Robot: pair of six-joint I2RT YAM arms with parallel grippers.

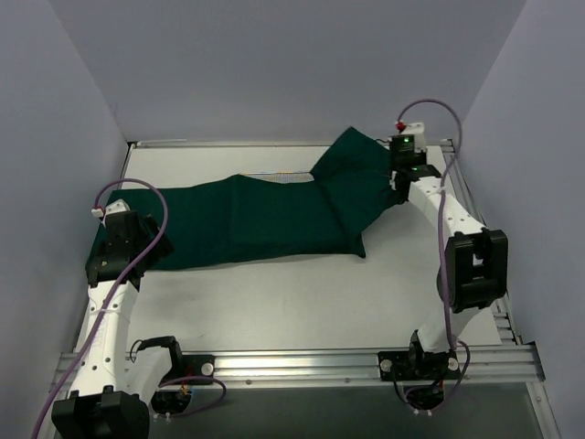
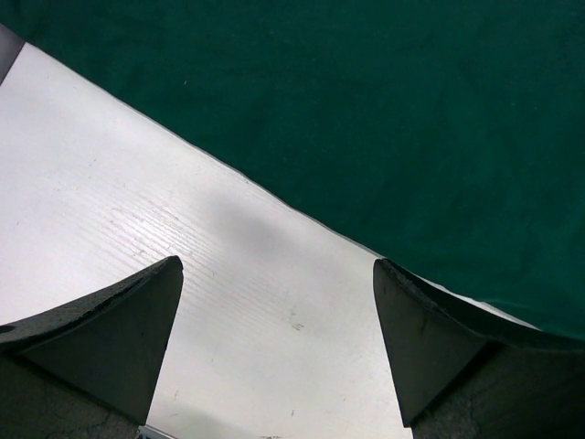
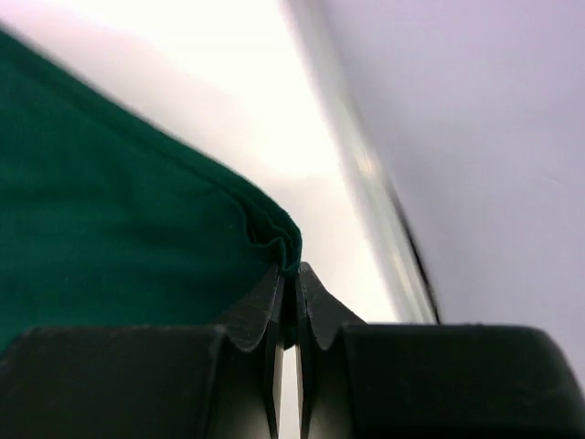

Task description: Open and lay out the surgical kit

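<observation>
A dark green cloth lies spread across the back half of the table, its right end drawn up toward my right gripper. That gripper is shut on a gathered corner of the green cloth, at the back right in the top view. My left gripper stands open over the cloth's front edge at the left, nothing between its fingers; bare table and the green cloth show beneath. A thin pale mesh-like strip peeks out at the cloth's back edge near the middle; what it belongs to is hidden.
Bare white table stretches along the front. Grey walls close in the back, left and right. A metal rail runs along the right side, close to the right gripper.
</observation>
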